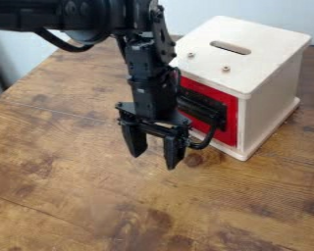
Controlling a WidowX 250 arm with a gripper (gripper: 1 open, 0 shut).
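Observation:
My black gripper (154, 149) points down over the wooden table, left of and in front of a pale wooden box (259, 98). Its two fingers stand apart with bare tabletop showing between them, so it is open. The box has a slot and two small knobs on top and a red front panel (218, 104), which my arm partly hides. A dark bar-like piece on that panel sits behind the wrist; its shape is hard to tell.
The tabletop (68, 186) is clear to the left and in the foreground. Its back left edge meets a light wall.

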